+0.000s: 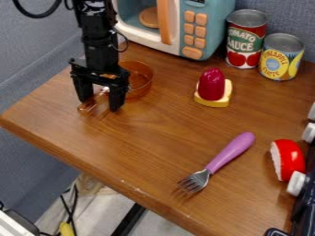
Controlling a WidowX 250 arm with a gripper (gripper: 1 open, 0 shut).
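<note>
My black gripper (101,100) hangs low over the left part of the wooden table (160,166), at the front-left side of an orange translucent bowl (138,83). A small copper-coloured, glinting item (87,107) shows at its left finger; whether the fingers hold anything is unclear. A fork with a purple handle (223,157) lies at the front middle. A red piece on a yellow base (212,87) stands right of the bowl.
A toy microwave (194,28) stands at the back, with a tomato can (245,41) and a yellow-labelled can (281,59) beside it. A red toy food piece with a white cut face (288,159) and dark items line the right edge. The table's centre is clear.
</note>
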